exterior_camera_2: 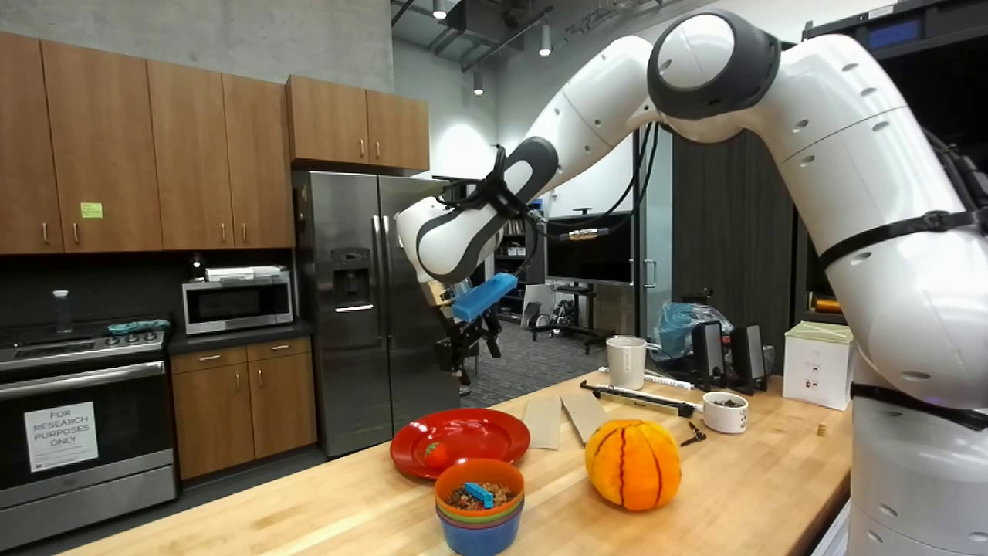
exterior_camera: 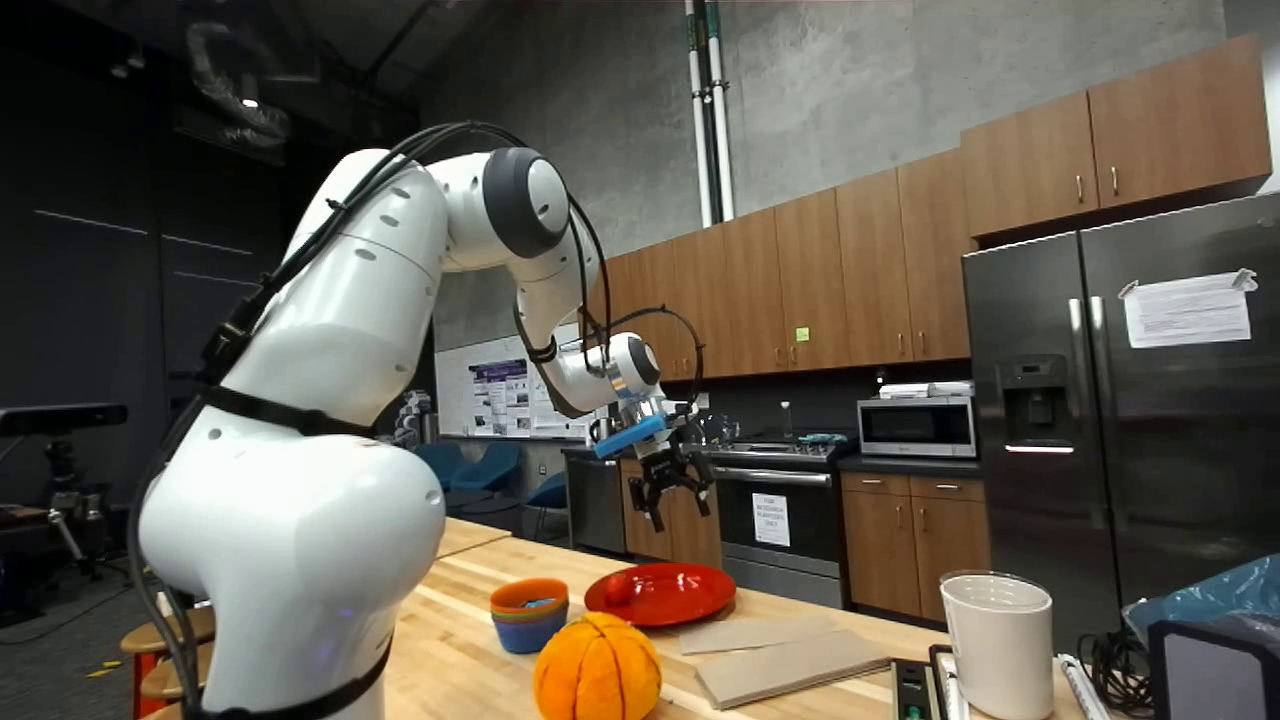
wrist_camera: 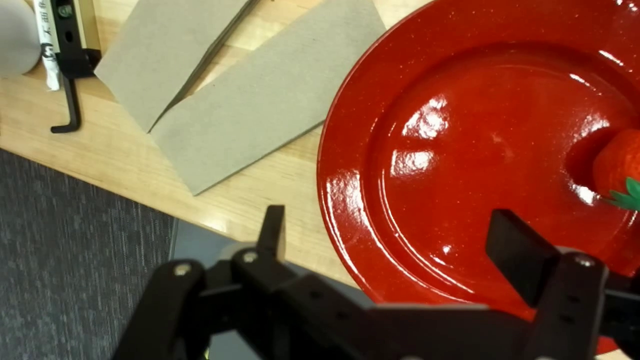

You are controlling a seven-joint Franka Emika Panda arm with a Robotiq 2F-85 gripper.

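My gripper hangs open above the table's far edge and the far part of a red plate [wrist_camera: 480, 120], its fingers wide apart with nothing between them. In exterior view 1 the gripper [exterior_camera: 680, 504] stands clear above the plate [exterior_camera: 672, 595]. A red strawberry with green leaves [wrist_camera: 621, 165] lies inside the plate, at the right edge of the wrist view. Beside the plate sits a stack of coloured bowls [exterior_camera_2: 482, 519], an orange one on top with brown bits and a blue piece [exterior_camera_2: 479, 494] in it. An orange pumpkin [exterior_camera_2: 634, 465] rests close by.
Two flat cardboard pieces [wrist_camera: 258, 96] lie next to the plate. Farther along stand a tall white mug [exterior_camera_2: 627, 362], a small white cup [exterior_camera_2: 725, 412] and dark speakers [exterior_camera_2: 748, 357]. Bare wood [exterior_camera_2: 306, 510] shows at the table's front left in exterior view 2.
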